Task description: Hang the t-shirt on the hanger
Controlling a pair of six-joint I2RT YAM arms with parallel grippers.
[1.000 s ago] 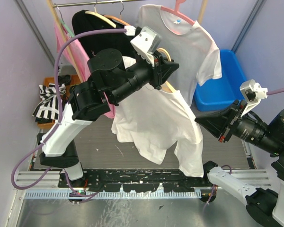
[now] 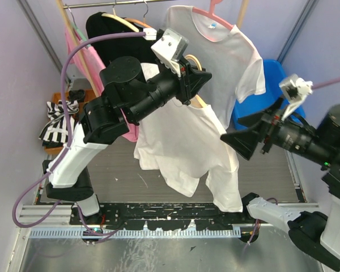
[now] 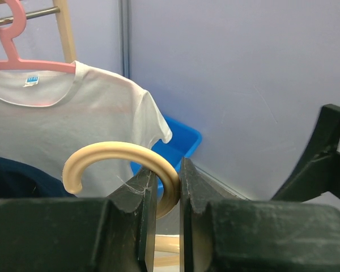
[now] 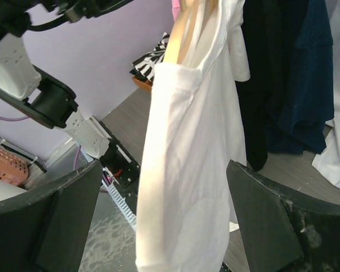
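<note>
The white t-shirt (image 2: 184,144) hangs below a pale wooden hanger, whose arm (image 2: 200,101) runs into the shirt's neck. My left gripper (image 2: 194,85) is shut on this hanger, just under its curved hook (image 3: 113,149). In the right wrist view the wooden arms (image 4: 181,39) enter the collar, and the near shoulder of the white fabric (image 4: 175,102) drapes downward. My right gripper (image 2: 231,139) stands open beside that shoulder and sleeve. Its two fingers (image 4: 277,218) are wide apart, with the shirt visible between them in the view; whether they touch it, I cannot tell.
Behind, a grey-white shirt on a pink hanger (image 2: 215,12) and dark clothes (image 2: 105,34) hang from a metal rail (image 2: 96,4). A blue bin (image 2: 264,105) stands at the back right. Striped cloth (image 2: 58,122) lies in a box at the left.
My right gripper came left and up to the shirt's shoulder, opening from nearly closed fingers. The left arm has barely moved.
</note>
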